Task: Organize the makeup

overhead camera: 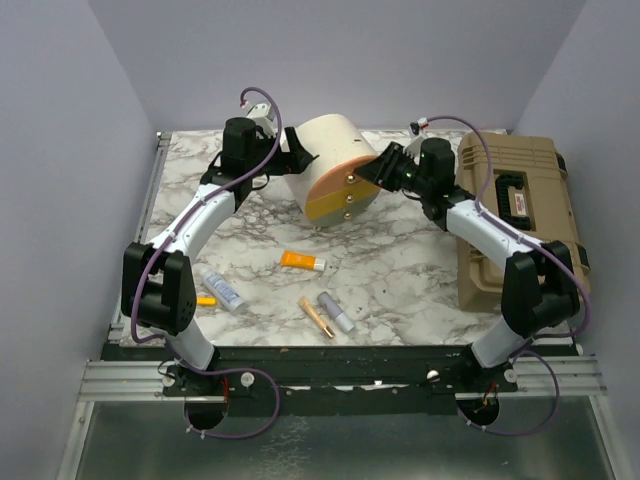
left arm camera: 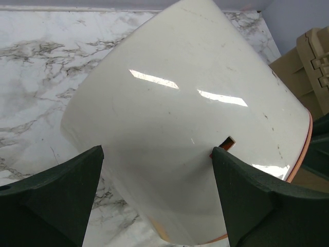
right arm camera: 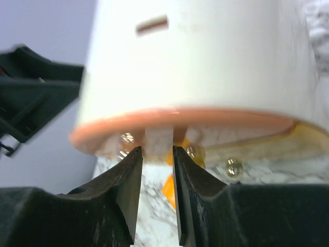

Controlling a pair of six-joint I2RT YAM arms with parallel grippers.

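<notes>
A white rounded makeup organizer (overhead camera: pixel 327 145) with coloured drawers and gold knobs stands at the back centre. My left gripper (overhead camera: pixel 297 160) is open against its upper left side, the white body filling the view between its fingers. My right gripper (overhead camera: pixel 368 172) is at the top orange drawer's front; in the blurred right wrist view its fingers sit close together before the knobs, with a narrow gap. An orange tube (overhead camera: pixel 301 260), a pale blue bottle (overhead camera: pixel 223 290), a yellow item (overhead camera: pixel 206 301), a beige tube (overhead camera: pixel 316 316) and a grey tube (overhead camera: pixel 336 311) lie in front on the marble table.
A tan hard case (overhead camera: pixel 480 280) takes up the table's right side. The walls enclose the back and sides. Bare marble shows at the centre right and at the back left.
</notes>
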